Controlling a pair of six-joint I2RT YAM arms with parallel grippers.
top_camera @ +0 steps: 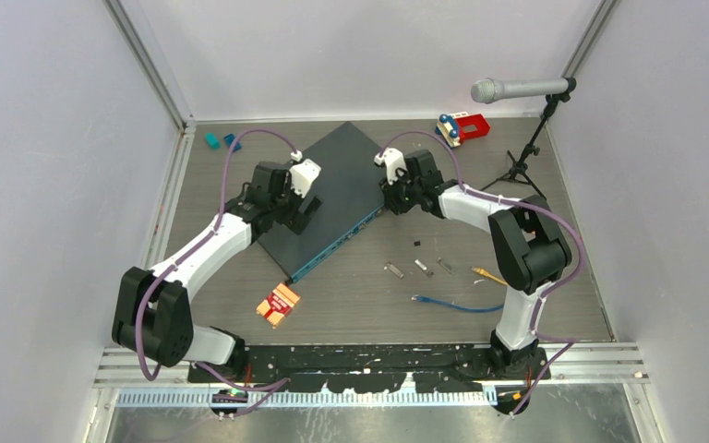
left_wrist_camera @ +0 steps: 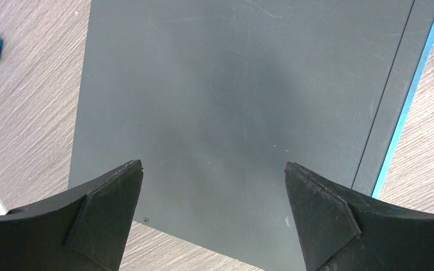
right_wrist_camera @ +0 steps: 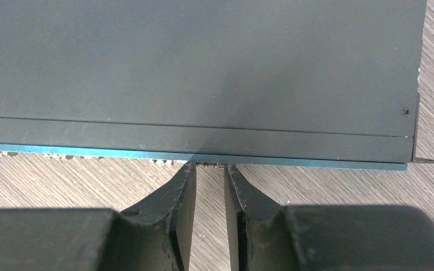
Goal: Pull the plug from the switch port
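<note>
The dark grey switch [top_camera: 337, 171] lies flat and diagonal on the table, its blue-edged port side [top_camera: 332, 247] facing front right. My left gripper hangs open over its top, nothing between the fingers. My right gripper is at the port edge near one end of the switch [right_wrist_camera: 316, 68]. Its fingertips are close together at a small metallic piece just under the blue edge, with a slim gap between them; whether that piece is a plug is hidden by the overhang.
Loose small modules [top_camera: 422, 267], a blue cable [top_camera: 452, 305] and a yellow cable [top_camera: 486, 275] lie front right. An orange-red box [top_camera: 278, 305] is front left. A microphone stand [top_camera: 526, 157] and red toy [top_camera: 471, 126] stand at the back right.
</note>
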